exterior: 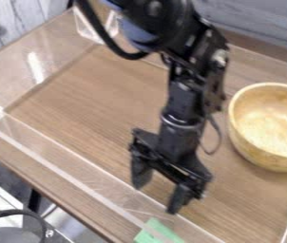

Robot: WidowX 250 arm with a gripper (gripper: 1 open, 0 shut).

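My black gripper (161,186) is low over the wooden table (70,95), near the front clear plastic edge, fingers spread open with nothing visible between them. A large beige bowl (267,128) stands to its right. A green object (158,233) lies at the front edge, below the gripper, partly cut off by the frame.
Clear plastic strips run along the table's left and front edges. The left and back-left of the tabletop are bare. Cables and a pale object sit off the table at lower left.
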